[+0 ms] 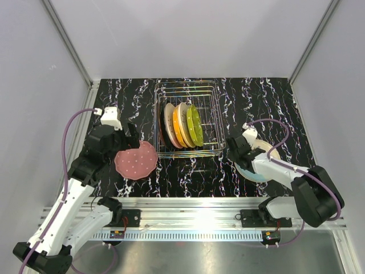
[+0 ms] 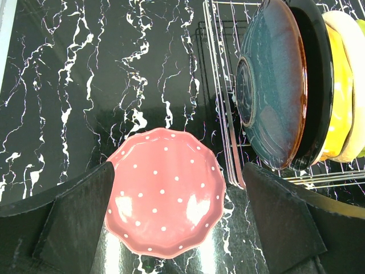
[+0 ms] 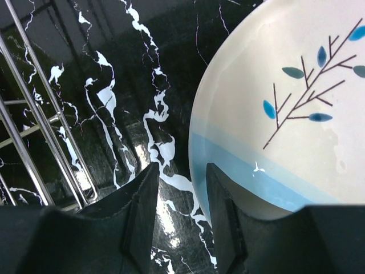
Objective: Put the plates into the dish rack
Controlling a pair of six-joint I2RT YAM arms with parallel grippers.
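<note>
The wire dish rack [image 1: 188, 88] holds several upright plates, including a dark blue plate [image 2: 268, 85], a yellow plate [image 2: 341, 85] and a green plate [image 1: 195, 123]. A pink dotted plate [image 2: 162, 188] lies flat left of the rack, below my open left gripper, with nothing between its fingers. Right of the rack, a cream-and-blue plate with a leaf pattern [image 3: 296, 142] lies flat on the marble. My right gripper is at that plate's left edge, fingers part open, one fingertip over the rim; whether it grips the rim is not clear.
The rack's back part is empty. Bare black marble [image 1: 194, 180] shows in front of the rack and behind both flat plates. Pale walls [image 1: 331, 91] border the surface.
</note>
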